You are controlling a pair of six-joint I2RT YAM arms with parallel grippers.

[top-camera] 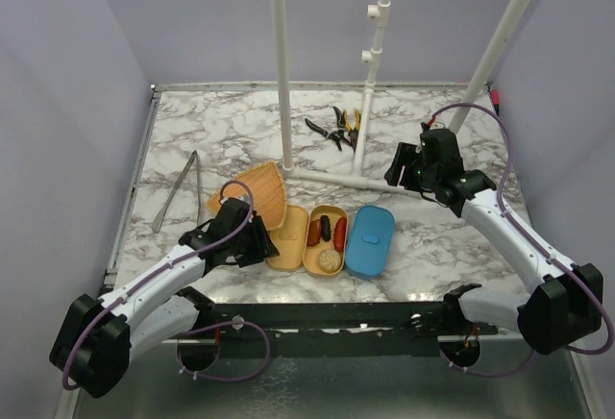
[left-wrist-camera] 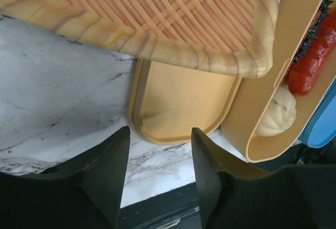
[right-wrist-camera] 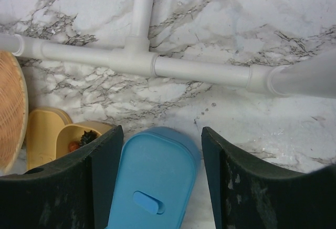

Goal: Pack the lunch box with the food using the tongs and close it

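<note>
A tan lunch box (top-camera: 327,268) holds sausages, a dark item and a pale bun (left-wrist-camera: 274,113). Left of it lies a flat tan lid (left-wrist-camera: 182,103), partly under a woven basket (top-camera: 252,177). On the right lies a blue lidded box (right-wrist-camera: 152,176). My left gripper hangs over the tan lid's lower edge with its fingers apart and nothing between them. My right gripper is open and empty, above and behind the blue box.
White pipes (right-wrist-camera: 199,71) frame the back half. Pliers (top-camera: 332,133) lie behind them, and long metal tongs (top-camera: 175,185) lie at the left. Free marble shows at the right front.
</note>
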